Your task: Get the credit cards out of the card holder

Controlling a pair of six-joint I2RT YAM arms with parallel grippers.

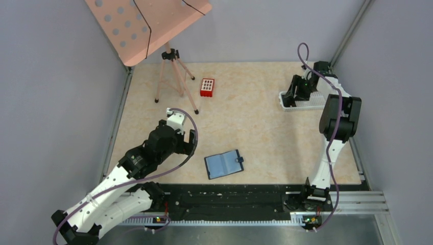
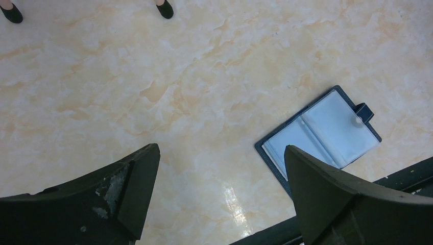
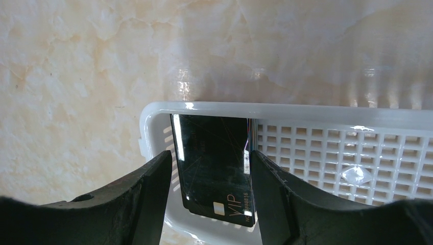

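The card holder (image 1: pixel 223 164) lies unfolded on the table near the front edge, with pale sleeves, a dark blue border and a snap tab; no card can be made out in it. Black cards (image 3: pixel 217 168), the top one marked VIP, lie stacked at the left end of a white slotted basket (image 3: pixel 306 109). Over that end of the basket, my right gripper (image 1: pixel 293 91) has its fingers apart, one finger (image 3: pixel 155 184) on each side of the stack; whether they touch it I cannot tell. My left gripper stands open and empty above the table, left of the holder.
A red block with white squares (image 1: pixel 207 87) stands toward the back. Left of it is a pink tripod (image 1: pixel 176 76) under a large pink perforated panel (image 1: pixel 153 20). Bare table (image 1: pixel 250 112) fills the middle.
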